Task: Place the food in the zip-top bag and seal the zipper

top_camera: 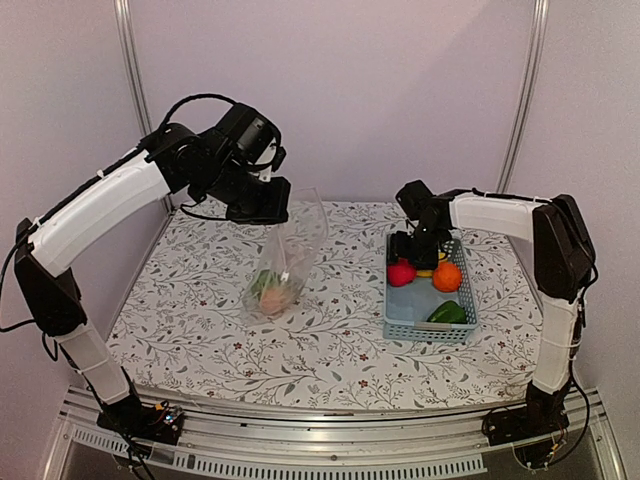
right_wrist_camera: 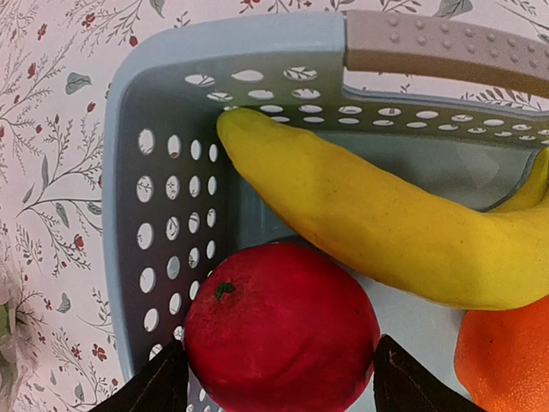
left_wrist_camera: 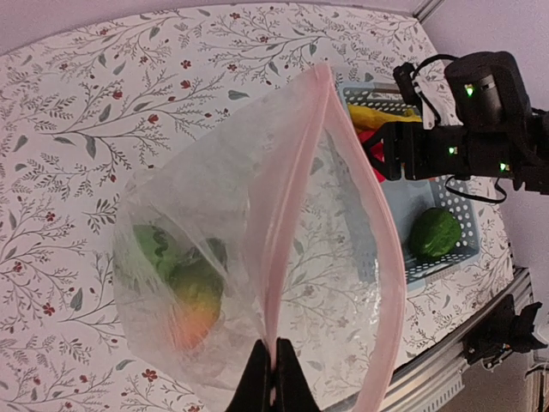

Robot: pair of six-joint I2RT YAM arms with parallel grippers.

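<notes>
The clear zip bag (top_camera: pixel 285 258) hangs from my left gripper, which is shut on its pinkish rim in the left wrist view. The bag's mouth gapes on the side toward the basket. Inside the bag lie a green item and a greenish-orange one (left_wrist_camera: pixel 196 305), blurred by the plastic. My right gripper is down in the basket, fingers part open, one finger on each side of a red round fruit (right_wrist_camera: pixel 279 318). Whether both fingers press on it I cannot tell. Two yellow bananas (right_wrist_camera: pixel 343 202), an orange (top_camera: pixel 447 277) and a green pepper (top_camera: pixel 447 312) share the basket.
The grey-blue basket (top_camera: pixel 425 331) stands at the right; its perforated left wall (right_wrist_camera: pixel 163 206) is close beside the red fruit and my right fingers. Between bag and basket the patterned cloth (top_camera: pixel 345 330) is clear, as is the front of the table.
</notes>
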